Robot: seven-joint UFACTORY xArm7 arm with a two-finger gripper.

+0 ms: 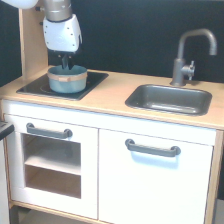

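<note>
A blue-grey pot (68,85) with a tan band rests on the black hob (38,86) at the counter's left. Directly over the pot, my gripper (65,64) points straight down, its dark fingers at or just inside the pot's opening. Whether the fingers touch the pot or its contents cannot be made out. They are too small and dark to show whether they are apart or together.
A sink (170,98) with a grey tap (183,62) is at the right of the wooden counter (118,90). Between hob and sink the counter is bare. Below are a windowed oven door (48,131) and a white cabinet door (150,185).
</note>
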